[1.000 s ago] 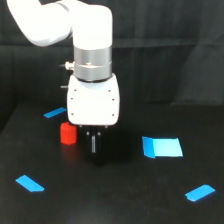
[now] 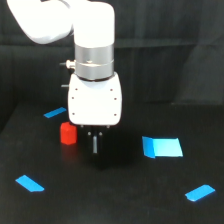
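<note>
In the camera view my gripper [image 2: 96, 148] points down over the dark table, left of the middle. Its fingers are dark against the dark background, so the gap between them is unclear. No held object can be made out there. A small red object [image 2: 68, 133] rests just to the left of the gripper, partly behind the white hand. To the right, well apart from the gripper, lies a light-blue block or folded piece [image 2: 167, 147] with a brighter blue left side.
Strips of blue tape lie on the table: front left [image 2: 29, 183], front right [image 2: 200, 192] and back left [image 2: 54, 112]. A dark curtain [image 2: 165, 60] hangs behind. The front middle of the table looks clear.
My gripper has shifted very slightly to the right. The red object, the light-blue piece and the tape strips look unmoved.
</note>
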